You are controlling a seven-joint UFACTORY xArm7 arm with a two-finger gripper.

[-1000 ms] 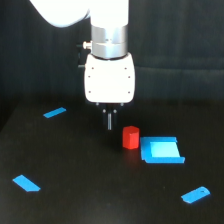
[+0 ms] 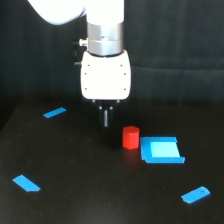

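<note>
A red block [image 2: 131,137] stands on the black table, just left of a blue-bordered square [image 2: 162,150] with a pale blue centre. My gripper [image 2: 106,122] points down above the table, to the left of the red block and apart from it in the picture. Its dark fingers look close together against the black background. They are too small and dim to tell how wide the fingers stand, and no object shows between them.
Blue tape strips lie at the back left [image 2: 55,112], front left [image 2: 26,183] and front right [image 2: 196,195]. The table's middle front is clear. A dark curtain [image 2: 170,60] hangs behind.
The arm and gripper have shifted slightly left and a little up. The red block and the blue-bordered square have stayed in place.
</note>
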